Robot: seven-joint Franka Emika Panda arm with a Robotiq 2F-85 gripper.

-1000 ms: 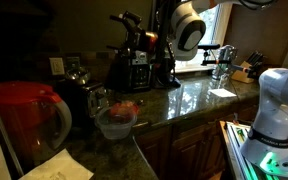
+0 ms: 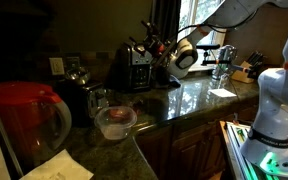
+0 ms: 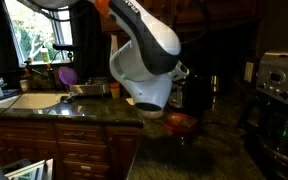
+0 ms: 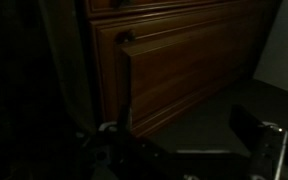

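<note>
My gripper [image 2: 149, 42] is raised over the back of the counter, in front of the dark appliances. In the wrist view its dark fingertips stand well apart along the bottom edge, and nothing shows between them. That view is very dark, with a brown cabinet door [image 4: 174, 75] beyond the gripper. A see-through bowl [image 2: 116, 125] sits on the counter, apart from the gripper. From the other side, reddish colour shows at the bowl [image 3: 182, 123]; what it holds is unclear. The arm hides the gripper in exterior view 2.
A red container [image 2: 26, 125] stands at the left, near a pale cloth or paper [image 2: 59, 168]. A dark toaster is behind the bowl. One coffee maker [image 3: 282, 105] stands at the right of the other view. Counter [image 2: 169, 105] right of the bowl looks mostly free.
The arm's upper part has lowered and swung right and away. My gripper has moved right and a little down. The bowl stays in the same place.
</note>
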